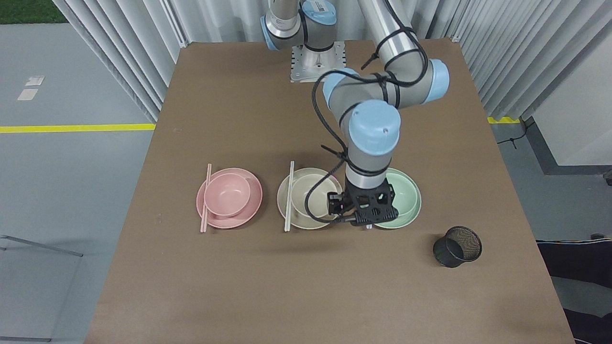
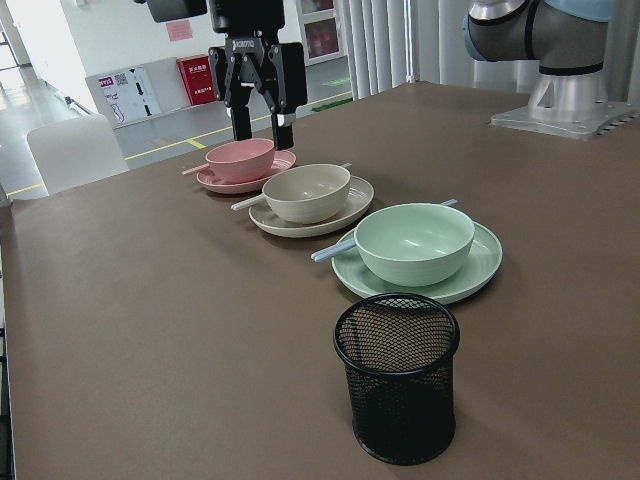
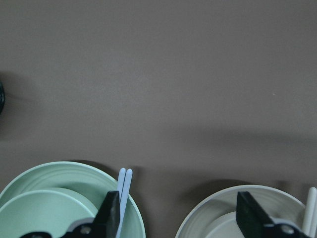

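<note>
My gripper (image 2: 262,118) hangs above the row of tableware, open with nothing seen between its fingers; in the front view it covers part of the cream and green settings. Pale blue chopsticks (image 3: 124,193) lie on the left rim of the green plate (image 1: 410,213), which holds a green bowl (image 2: 415,255). A cream plate (image 3: 198,220) carries a cream bowl (image 2: 305,197) and white chopsticks (image 1: 289,198). At the left are a pink plate (image 1: 246,209), pink bowl (image 1: 226,194) and pink chopsticks (image 1: 203,212).
A black mesh cup (image 2: 402,410) stands right of the green setting, toward the front. The front of the table (image 1: 310,292) is clear. The robot base (image 2: 562,120) sits at the back edge.
</note>
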